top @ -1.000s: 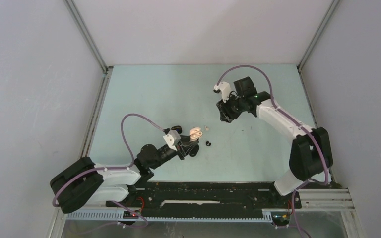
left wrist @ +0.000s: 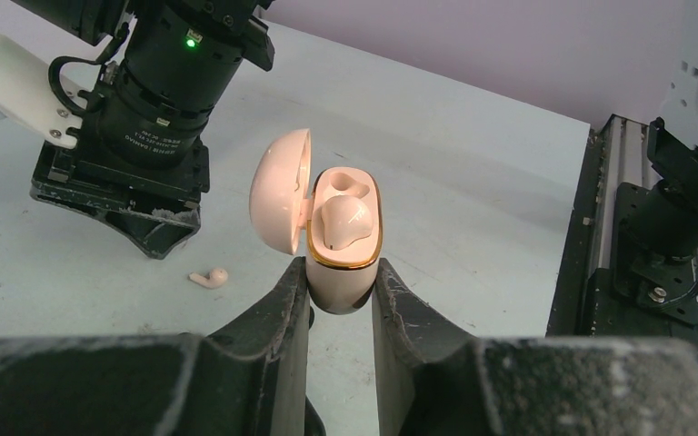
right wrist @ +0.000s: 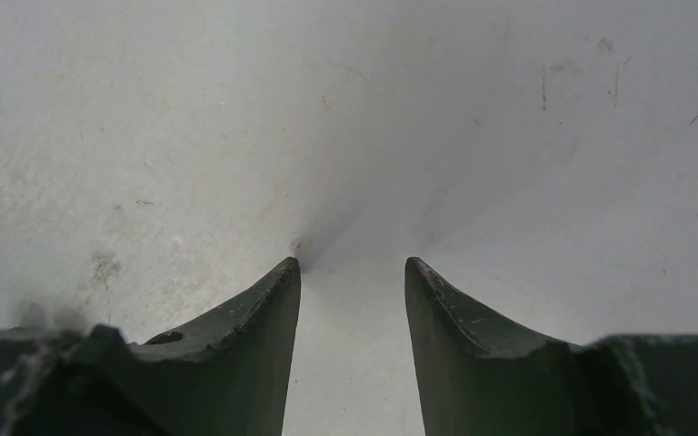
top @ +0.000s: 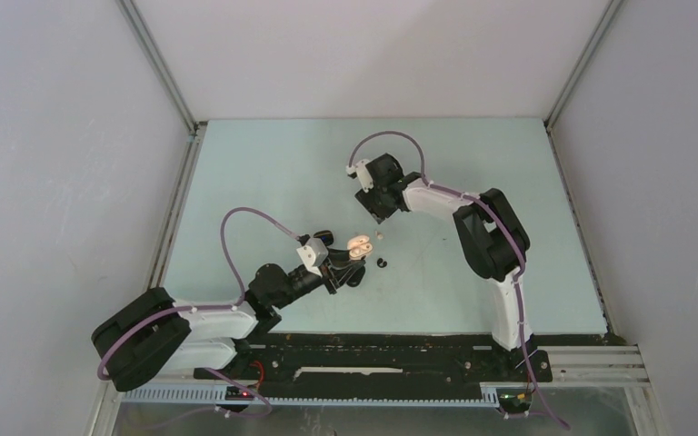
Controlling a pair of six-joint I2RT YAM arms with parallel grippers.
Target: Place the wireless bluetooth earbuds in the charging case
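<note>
My left gripper is shut on the pink charging case [left wrist: 341, 272], held upright with its lid open; one well looks empty, the other has a rounded pink piece. A loose pink earbud [left wrist: 209, 278] lies on the table behind it, also small in the top view [top: 379, 235]. My right gripper is low over bare table, its fingers apart with nothing between; in the top view it sits just behind that earbud.
Small black objects lie near the left gripper: a black piece [top: 324, 236], another [top: 355, 278] and a small black earbud [top: 382, 262]. The table [top: 264, 173] is clear at back left and right.
My right arm has swung leftward across the table, bringing its gripper closer to the loose pink earbud's column. The left gripper and case have stayed put.
</note>
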